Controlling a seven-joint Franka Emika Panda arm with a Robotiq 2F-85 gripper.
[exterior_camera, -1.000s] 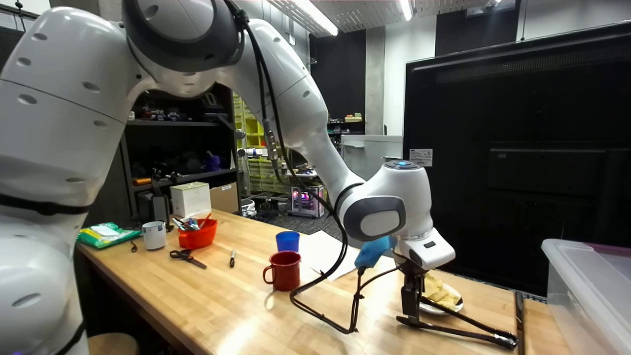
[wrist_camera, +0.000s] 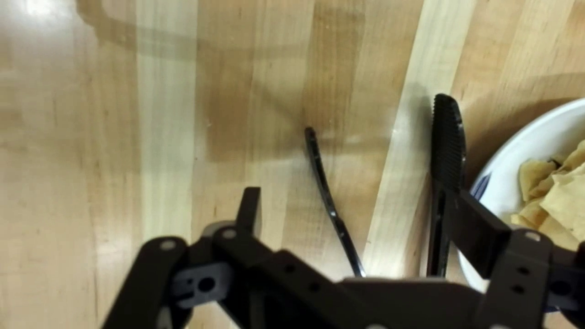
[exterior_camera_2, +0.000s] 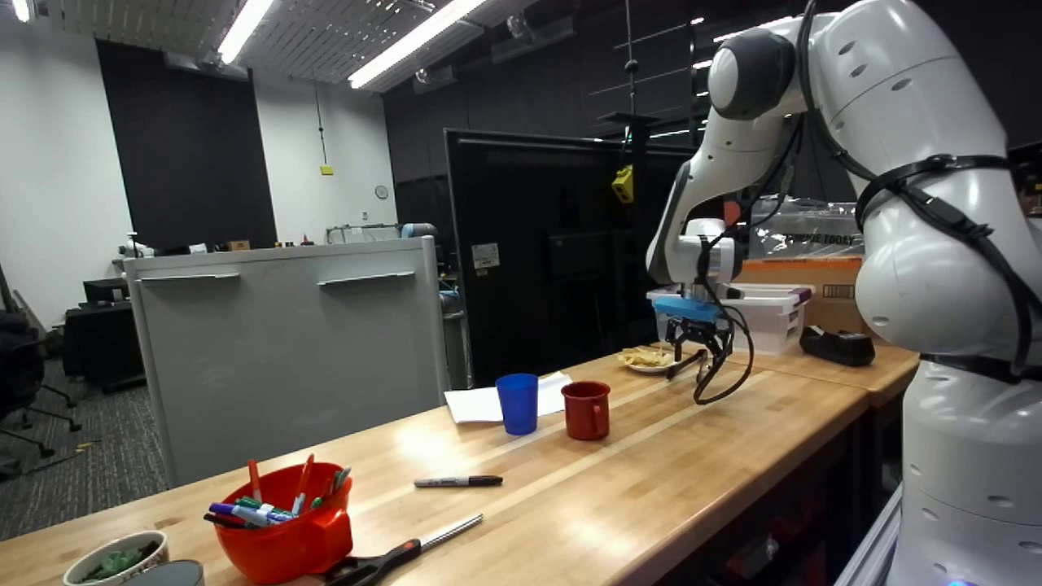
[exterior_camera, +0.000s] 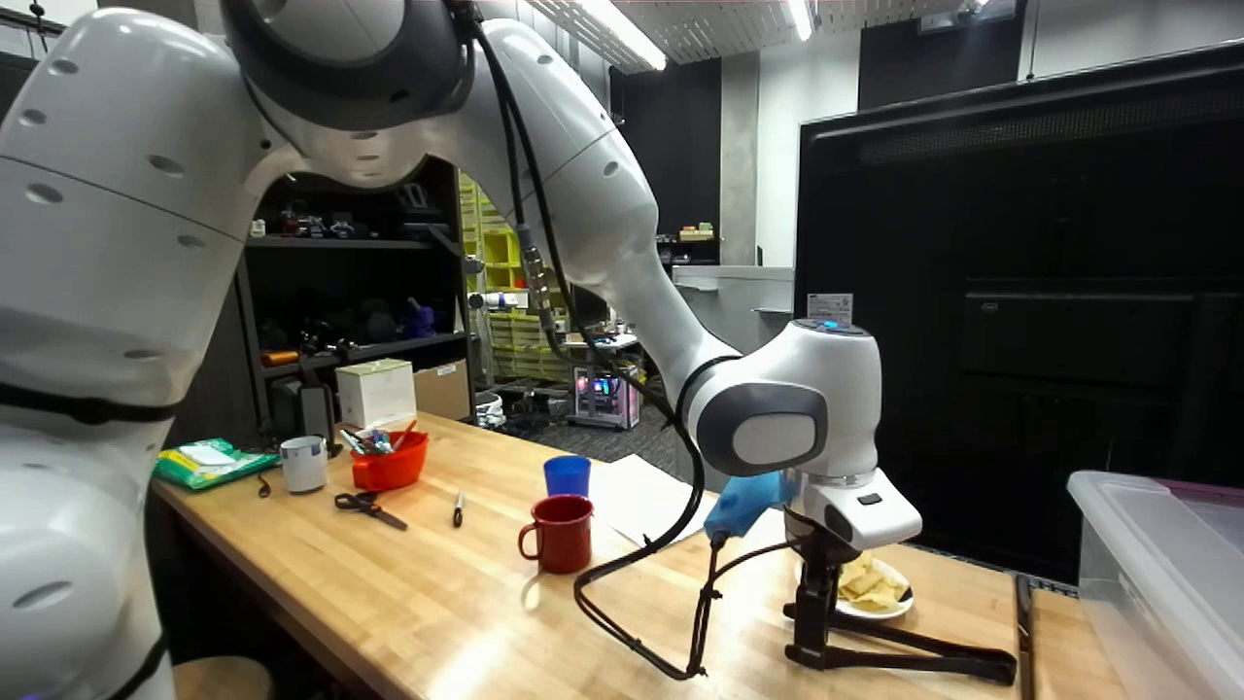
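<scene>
Black tongs point(exterior_camera: 956, 660) lie on the wooden table beside the bowl of chips, spread in a V. In the wrist view, one arm of the tongs point(wrist_camera: 327, 200) appears as a thin dark strip, and the other shows a serrated head point(wrist_camera: 448, 145) close to the bowl. Their joined end is hidden behind my gripper. It is open, low over the tongs. The left finger point(wrist_camera: 250, 211) stands left of the thin arm; the right finger overlaps the serrated arm's edge near the bowl. Whether either finger touches the tongs I cannot tell.
A white bowl point(wrist_camera: 496, 181) of chips sits just behind the tongs. Further along the table stand a red mug point(exterior_camera_2: 586, 411), a blue cup point(exterior_camera_2: 518, 404) and a red pen holder point(exterior_camera_2: 293, 547). A clear plastic bin point(exterior_camera: 1155, 583) borders the right side.
The gripper has gone from tilted to more upright, with the wrist shifted right in exterior view 1. Mug, cup and bowl have not moved.
</scene>
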